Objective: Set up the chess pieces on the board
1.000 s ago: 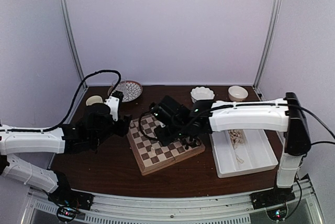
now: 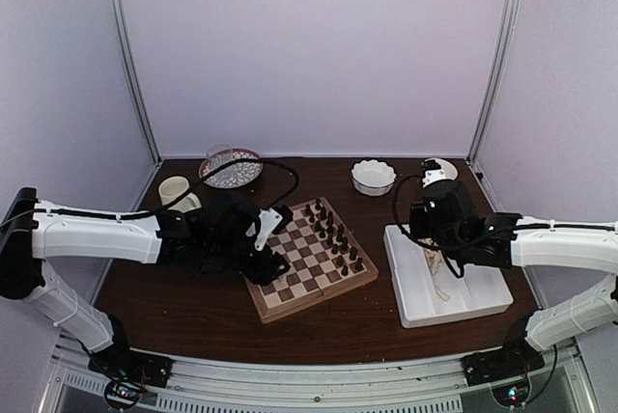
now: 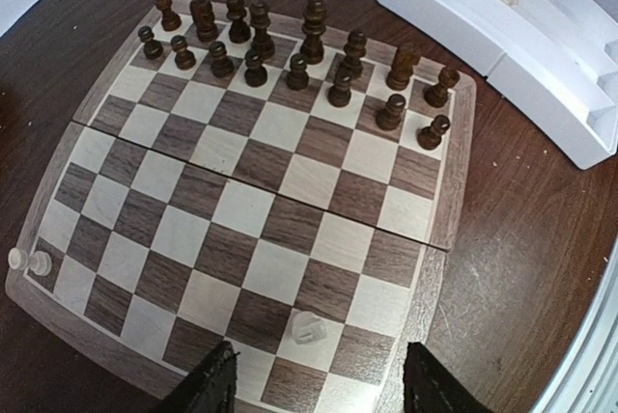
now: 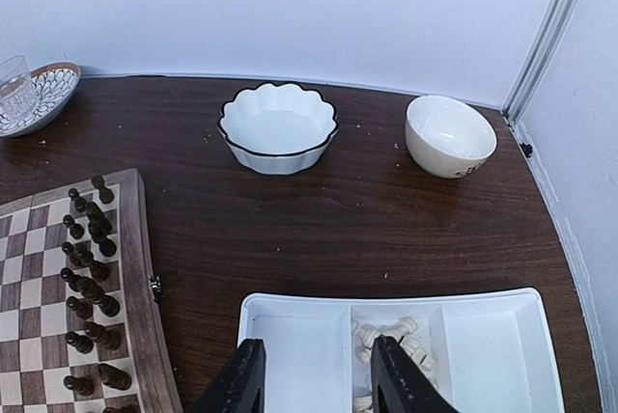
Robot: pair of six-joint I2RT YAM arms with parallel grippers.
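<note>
The wooden chessboard point(image 2: 309, 288) lies on the table, its dark pieces point(image 3: 312, 32) in two rows along one side. In the left wrist view, one small white piece point(image 3: 308, 328) is on a square near the opposite side, and one more white piece is at the left corner. My left gripper is over the board, open, its fingers above one of the two white pieces there but not touching it. Several white pieces point(image 4: 410, 345) lie in the tray's middle compartment. My right gripper hangs open and empty above the tray.
The white tray point(image 2: 412, 305) stands right of the board. Behind are a scalloped bowl point(image 4: 278, 133), a plain white bowl point(image 4: 449, 133) and a patterned plate point(image 2: 246, 174) with a glass. A cream mug point(image 2: 177, 191) stands at left. Table between board and bowls is clear.
My right arm has swung from over the board back to the tray. My left gripper has moved right and in over the board, now covering a white piece in the top view.
</note>
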